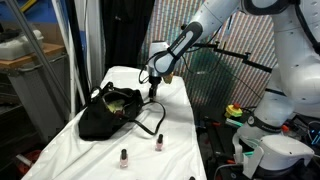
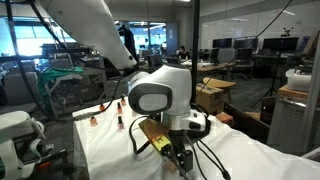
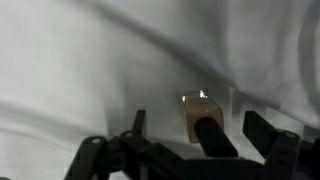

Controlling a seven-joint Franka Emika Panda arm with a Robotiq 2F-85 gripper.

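A small pinkish bottle with a black cap shows in the wrist view. My gripper is open, with one finger on either side of the bottle and visible gaps between. In exterior view 1 the gripper points down at the far part of the white-covered table, just beyond a black bag. The bottle between the fingers cannot be made out there. Two more small dark-capped bottles, one on the left and one on the right, stand nearer the front.
A black strap trails from the bag across the cloth. The white cloth has free room at the front. Several small bottles stand on its far side in exterior view 2, one of them upright.
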